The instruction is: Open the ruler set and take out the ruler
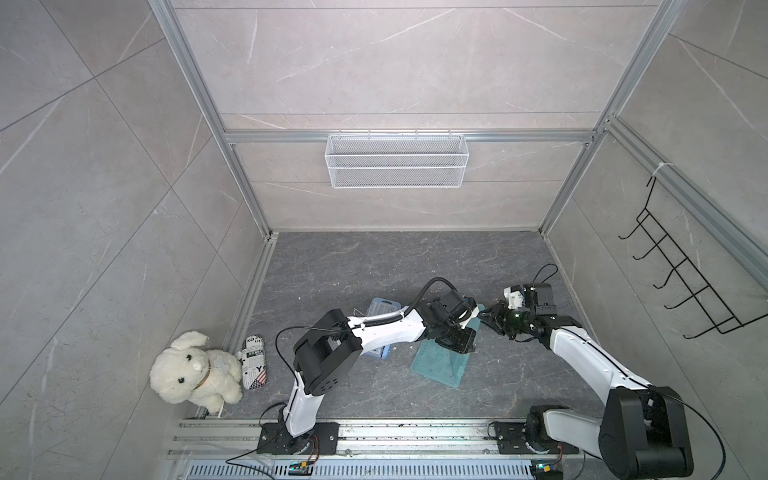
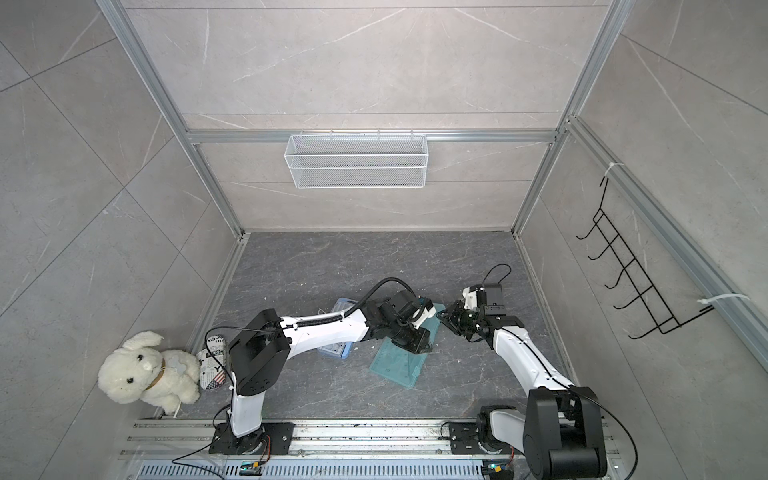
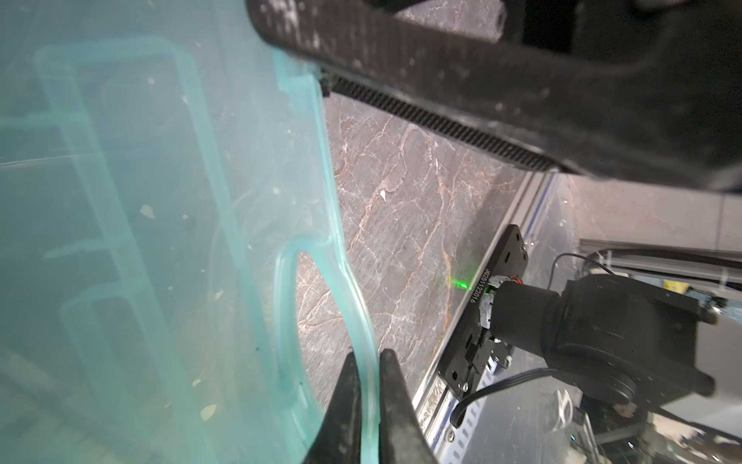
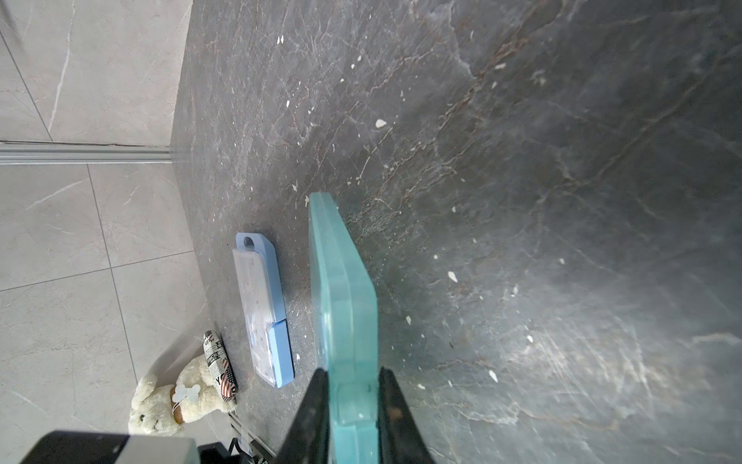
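Note:
The ruler set is a flat, translucent teal case point(image 1: 438, 364); moulded outlines show through it in the left wrist view. My left gripper is shut on its rim, beside an oval handle cut-out. In the right wrist view the case point(image 4: 348, 324) is seen edge-on, standing raised from the floor. Its near end lies between the fingers of my right gripper, which stand close on both sides; whether they press on it cannot be told. No separate ruler shows. The left arm hides part of the case from above.
A blue-and-clear box point(image 4: 262, 309) lies flat to the left of the case, partly under the left arm from above. A white plush dog point(image 1: 192, 372) and a printed pouch point(image 1: 253, 361) sit far left. The floor point(image 1: 360, 264) behind is clear.

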